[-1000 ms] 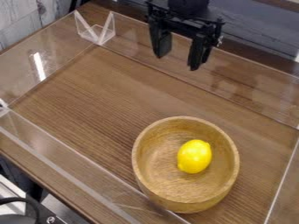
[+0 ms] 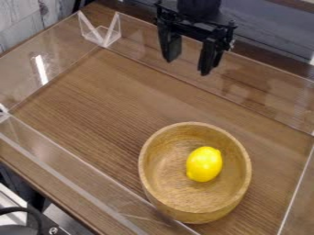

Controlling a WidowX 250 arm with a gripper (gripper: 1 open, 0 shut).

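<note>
A yellow egg-shaped object (image 2: 204,164) lies inside a round wooden bowl (image 2: 164,172) at the lower middle right of the camera view. My black gripper (image 2: 192,57) hangs over the back middle of the wooden table, well behind the bowl, with its two fingers spread apart and nothing seen between them.
The wooden table (image 2: 98,119) is mostly clear in the middle and left. Clear plastic pieces stand at the back left and along the left edge. A dark cable (image 2: 35,215) lies at the bottom left corner.
The gripper has shifted very slightly at the back of the table. The bowl and yellow object have not moved.
</note>
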